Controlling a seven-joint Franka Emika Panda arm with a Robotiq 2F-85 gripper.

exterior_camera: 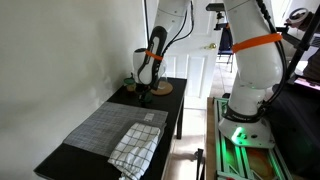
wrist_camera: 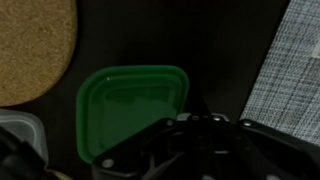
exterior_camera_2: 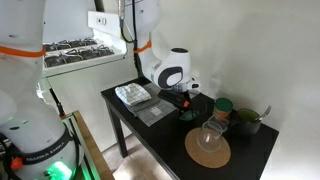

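A green rounded tray or lid [wrist_camera: 125, 112] lies on the dark table in the wrist view, its right rim near my gripper. My fingers look dark and blurred there, closed together, with nothing clear between them. In exterior view 2 my gripper [exterior_camera_2: 187, 108] is low over the table, and the green piece [exterior_camera_2: 189, 125] shows just under it. Whether the fingertips touch the rim is too dark to tell. Exterior view 1 has the gripper [exterior_camera: 146, 97] down near the far part of the table.
A round cork board [exterior_camera_2: 207, 145] with a clear container [exterior_camera_2: 213, 132] stands nearby. Behind are a green cup [exterior_camera_2: 223, 105] and a dark pot [exterior_camera_2: 244, 122]. A grey mat [exterior_camera: 112, 128] and a checked cloth [exterior_camera: 135, 150] cover the table's other part.
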